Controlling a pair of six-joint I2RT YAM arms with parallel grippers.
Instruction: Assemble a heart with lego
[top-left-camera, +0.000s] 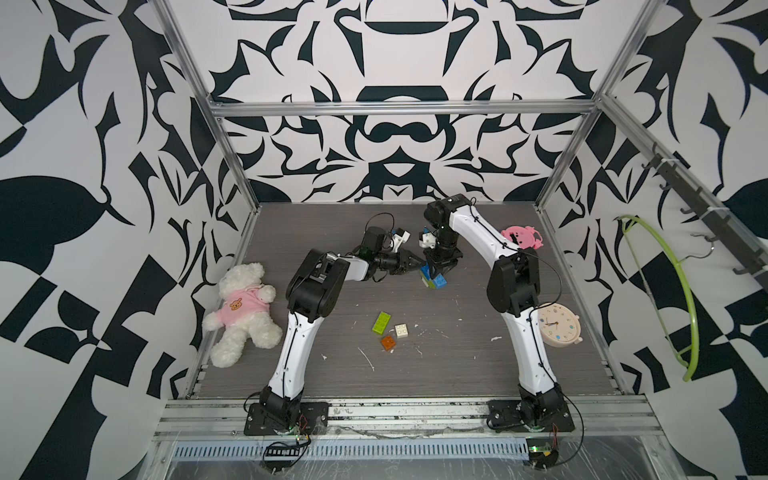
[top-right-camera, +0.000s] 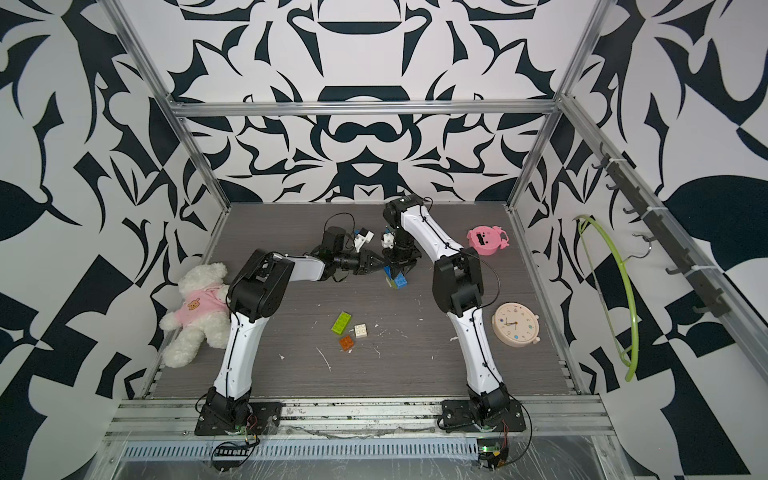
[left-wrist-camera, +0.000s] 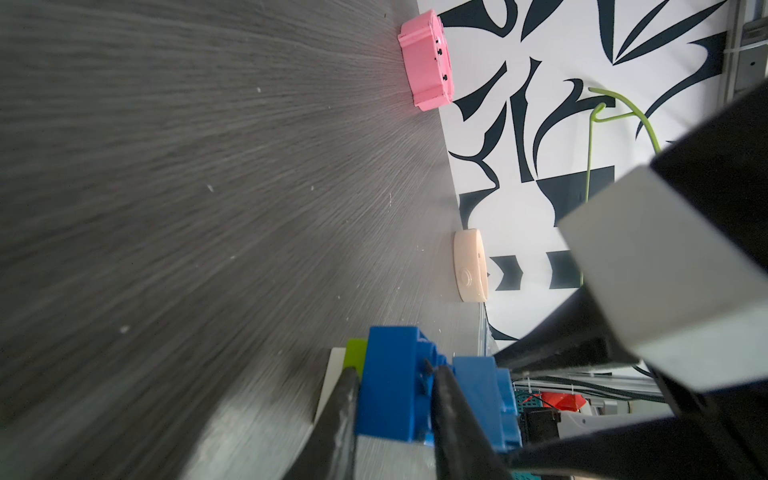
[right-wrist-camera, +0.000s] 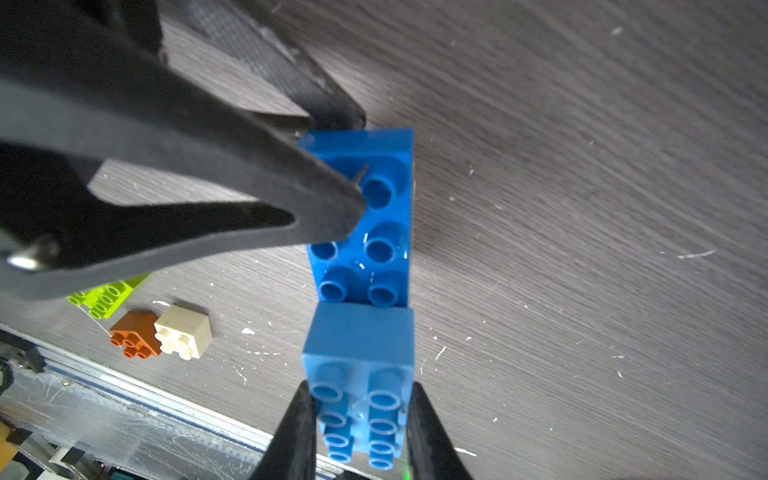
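Note:
Over the middle of the table my two grippers meet at a small cluster of bricks. In the left wrist view my left gripper is shut on a dark blue brick (left-wrist-camera: 388, 384); a lime brick (left-wrist-camera: 354, 356) and a whitish piece (left-wrist-camera: 329, 384) show behind it. My right gripper is shut on a light blue brick (right-wrist-camera: 358, 332), whose near end abuts the dark blue brick (right-wrist-camera: 360, 268) in the right wrist view. Whether the two are pressed together cannot be told. Loose on the table lie a lime brick (top-left-camera: 381, 322), a cream brick (top-left-camera: 401, 330) and an orange brick (top-left-camera: 388, 342).
A white teddy bear (top-left-camera: 244, 312) sits at the left edge. On the right are a pink pig-shaped object (top-left-camera: 523, 237) and a round peach clock (top-left-camera: 559, 325). The table (top-left-camera: 456, 352) between the arms' bases is mostly clear.

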